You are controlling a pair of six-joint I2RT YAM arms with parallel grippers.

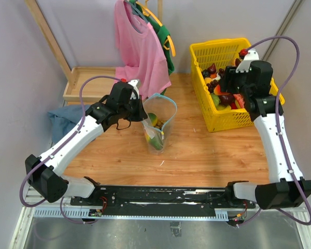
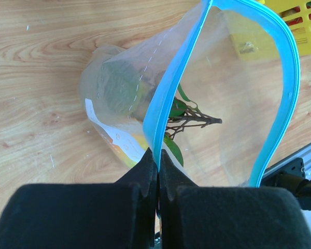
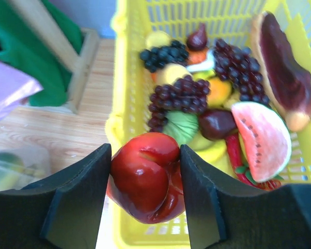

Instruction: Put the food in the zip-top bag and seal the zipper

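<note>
The clear zip top bag [image 1: 156,132] stands open on the table, its blue zipper rim [image 2: 285,78] spread wide. Green and yellow food and a dark stem [image 2: 197,122] are inside it. My left gripper is shut at the near side of the rim, the bag's edge meeting its fingertips; how much film sits between them is hard to see. Above the yellow basket [image 1: 207,52], my right gripper has a shiny red tomato-like food [image 3: 140,179] gripped between its two fingers, clear of the fruit below.
The basket still holds grapes [image 3: 192,96], a watermelon slice [image 3: 262,137] and several other foods. A pink shirt [image 1: 140,46] hangs behind the bag, and a blue cloth [image 1: 66,122] lies at left. Bare table lies between bag and basket.
</note>
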